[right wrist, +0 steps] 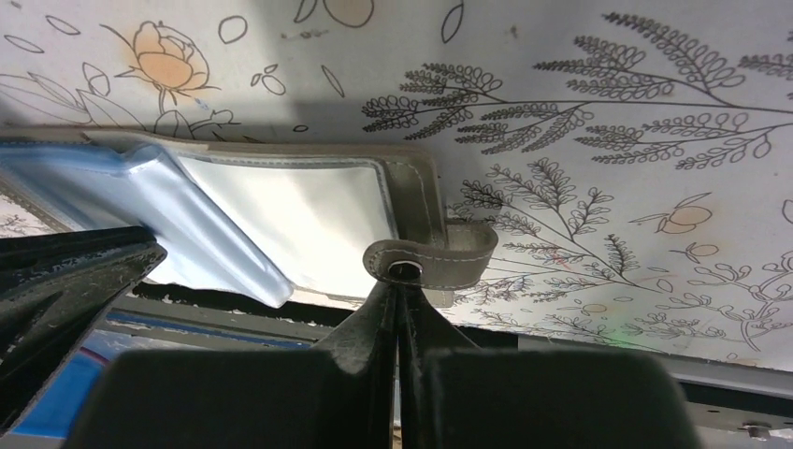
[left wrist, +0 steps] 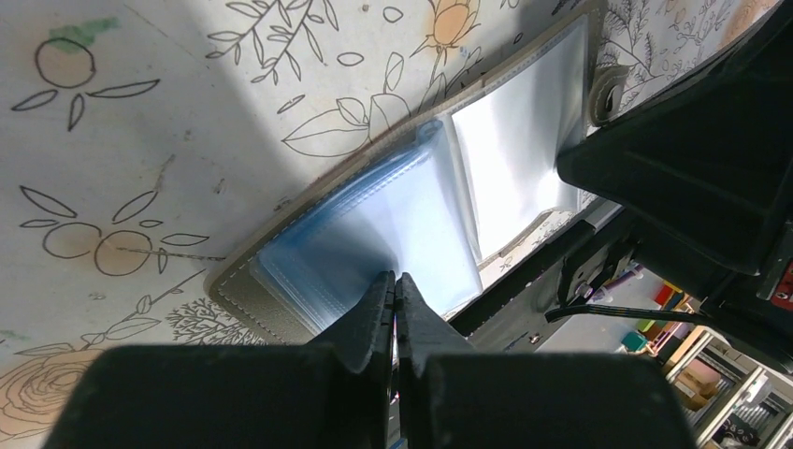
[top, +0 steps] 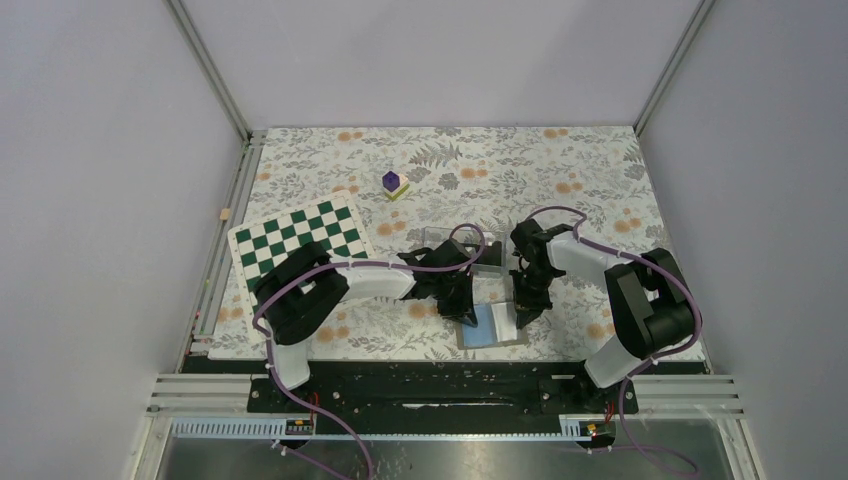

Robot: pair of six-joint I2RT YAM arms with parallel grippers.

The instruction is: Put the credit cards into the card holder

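The card holder (top: 479, 333) lies spread flat near the table's front edge, a grey-brown cover with clear pages over blue on the left and white on the right. Above its blue side, in the left wrist view, my left gripper is shut with nothing seen between the fingertips. In the right wrist view my right gripper, also shut, has its tips at the snap end of the holder's strap (right wrist: 458, 257); whether they pinch it cannot be seen. No credit card can be made out clearly.
Behind the grippers sits a clear tray (top: 433, 235) with dark items, partly hidden by the arms. A green-and-white checkerboard (top: 300, 240) lies left, and a small purple-topped block stack (top: 395, 185) stands farther back. The table's back right is clear.
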